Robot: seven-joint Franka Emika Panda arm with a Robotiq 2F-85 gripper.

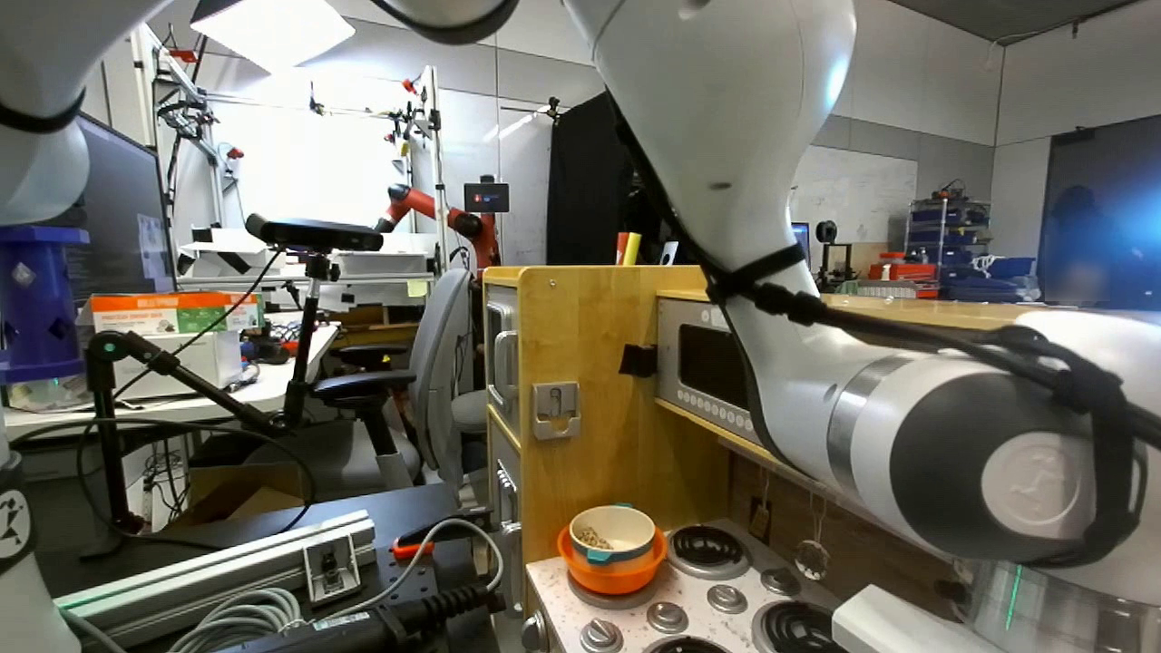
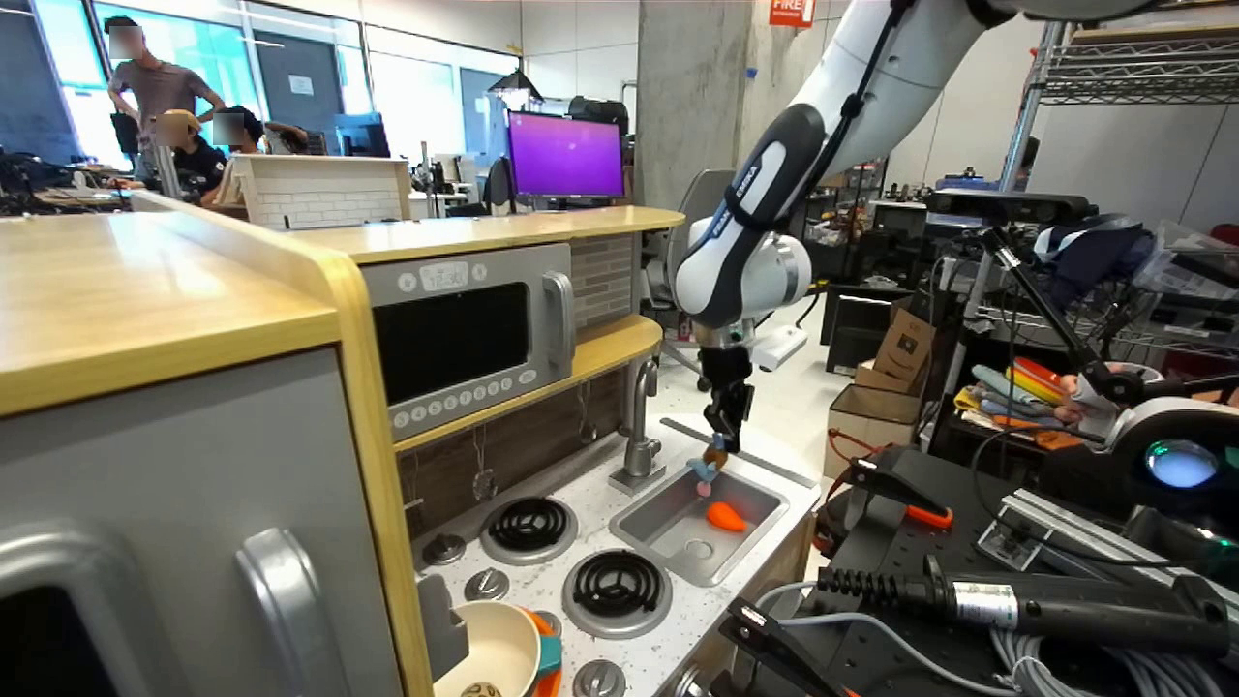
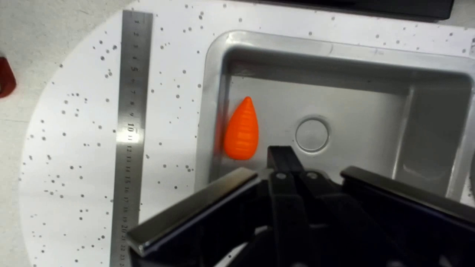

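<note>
In exterior view 2 my gripper (image 2: 725, 435) points down over the grey sink (image 2: 647, 523). A small thing with blue, brown and pink parts (image 2: 704, 469) hangs at its fingertips; its exact kind cannot be made out. The wrist view shows the gripper with its fingers close together, and the held thing is hidden there. An orange carrot-shaped toy (image 3: 243, 131) lies on the sink floor near one wall, apart from the gripper. Exterior view 1 does not show the gripper's fingers.
A steel ruler (image 3: 132, 111) lies on the speckled counter beside the sink. The tall faucet (image 2: 639, 430) rises at the sink's back edge. On the stove, a cream bowl (image 1: 629, 524) sits in an orange bowl (image 1: 612, 580). The microwave (image 2: 465, 337) overhangs the counter.
</note>
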